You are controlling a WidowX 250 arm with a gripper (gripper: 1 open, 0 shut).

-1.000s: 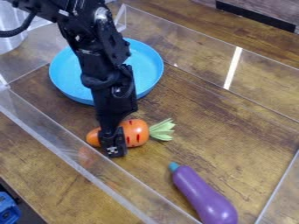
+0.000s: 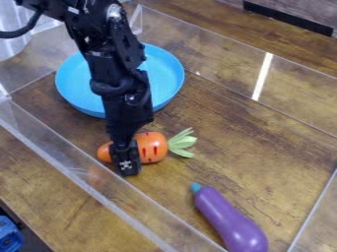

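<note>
The black robot gripper (image 2: 125,150) reaches down from the top left onto an orange toy carrot (image 2: 150,148) with pale green leaves, which lies on the wooden table. Its fingers are at the carrot's left and middle part; whether they are shut on it I cannot tell.
A blue bowl (image 2: 166,69) sits behind the arm. A purple toy eggplant (image 2: 231,220) lies at the front right. A clear plastic wall runs along the front left, with a small blue object (image 2: 7,236) beyond it. The right and back of the table are mostly clear.
The gripper has shifted very slightly on the carrot; little else differs.
</note>
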